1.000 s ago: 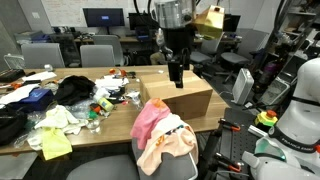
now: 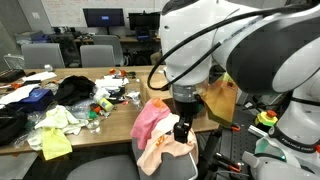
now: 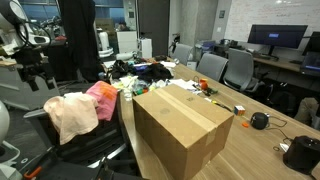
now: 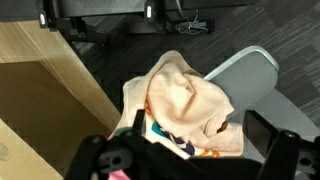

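A peach cloth (image 2: 160,152) lies draped over the grey chair (image 2: 182,170), beside a brighter pink cloth (image 2: 151,117). From above, the wrist view shows the peach cloth (image 4: 185,100) crumpled, with a coloured print near its lower edge and the chair's grey back (image 4: 248,75) at its right. My gripper is open, its black fingers wide apart at either side of the cloth's lower part. Exterior view 1 has the gripper (image 2: 184,131) in front of the cloths, hiding part of them. Whether it touches the cloth cannot be made out.
A large cardboard box (image 3: 182,125) stands on the wooden table (image 3: 250,150) near the chair. Piled clothes (image 2: 60,120) and small items cover the table farther along. A black kettle (image 3: 302,155) sits near the table's edge.
The arm has come down and closer to exterior view 1's camera, and its gripper now covers part of the cloths and box. The cloths look unmoved.
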